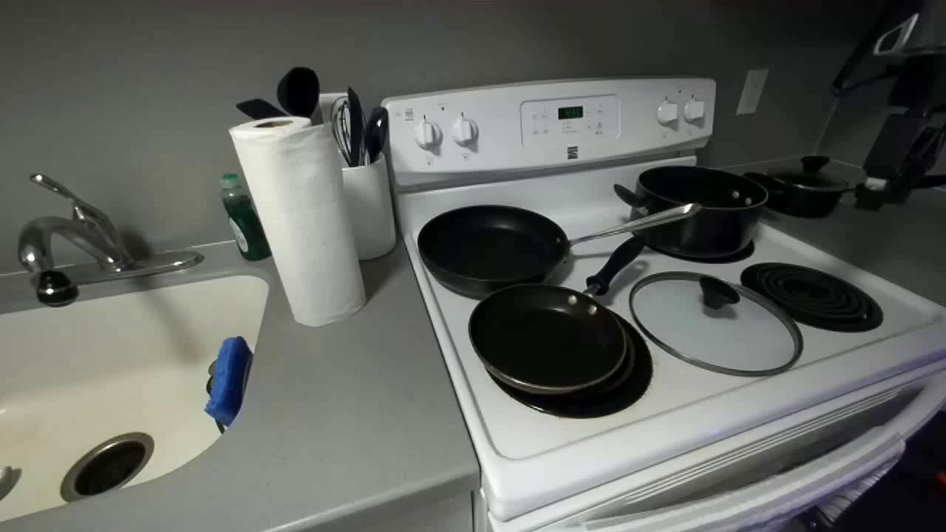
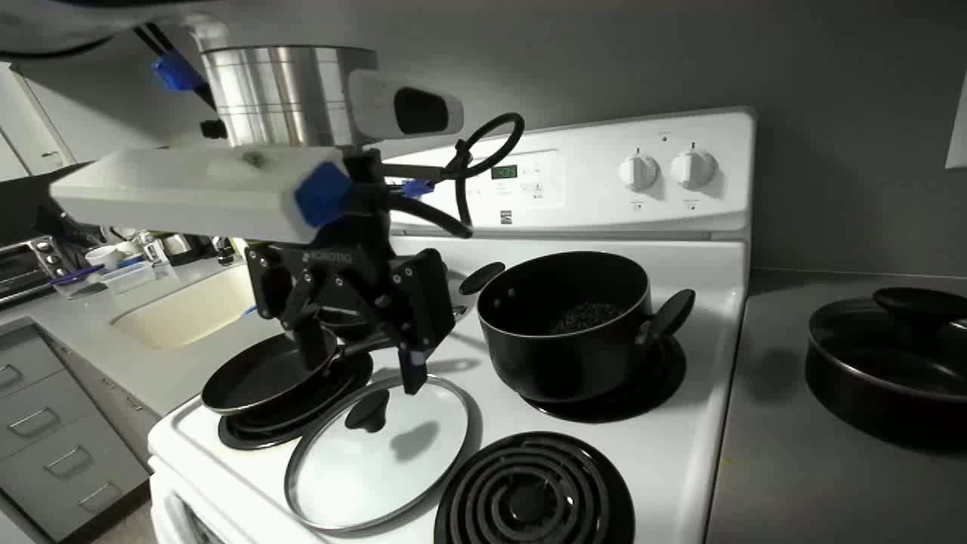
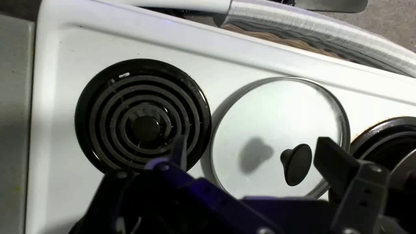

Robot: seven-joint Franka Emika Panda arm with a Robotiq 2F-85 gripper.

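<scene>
My gripper (image 2: 365, 363) is open above the stove, and its fingers hold nothing. Below it a glass lid (image 2: 381, 462) with a dark rim lies flat on the white stovetop, its black knob (image 2: 367, 411) upward. In the wrist view the lid (image 3: 249, 117) shows between the two spread fingertips, with the knob (image 3: 298, 165) closer to the right finger. A black two-handled pot (image 2: 566, 353) stands uncovered on a back burner; small dark contents show at its bottom.
Two frying pans, a smaller one (image 1: 550, 337) and a larger one (image 1: 492, 244), occupy the stove's left side. The front right coil burner (image 3: 146, 126) is bare. A lidded black pan (image 2: 893, 372) sits on the right counter. Paper towels (image 1: 301, 222) stand near the sink (image 1: 133, 355).
</scene>
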